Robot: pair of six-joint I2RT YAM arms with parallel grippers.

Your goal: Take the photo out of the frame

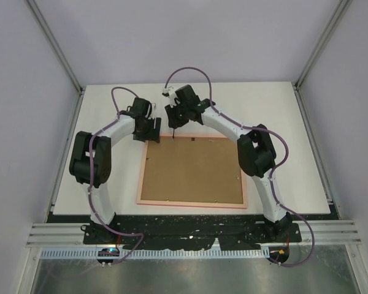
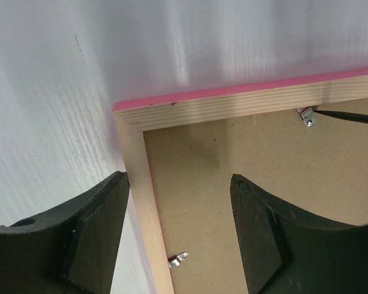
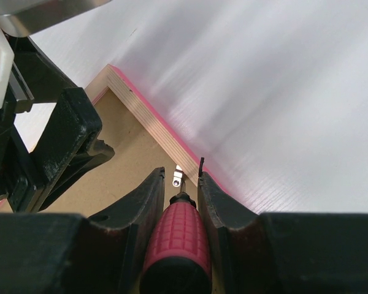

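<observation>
The photo frame (image 1: 140,184) lies face down, its brown backing board (image 1: 193,174) up; the photo itself is hidden. My left gripper stands open over the far left corner: one finger (image 2: 104,208) is at the outer side of the left rail, the other above the board. My right gripper is shut on a screwdriver with a red and black handle (image 3: 178,236). Its dark shaft (image 2: 349,116) reaches a small metal clip (image 2: 307,116) on the far rail. Another clip (image 2: 178,259) sits on the left rail.
More metal clips line the frame's edges. Both grippers are close together, the left one (image 3: 80,131) showing beside the screwdriver. White table (image 1: 282,153) lies clear to the right.
</observation>
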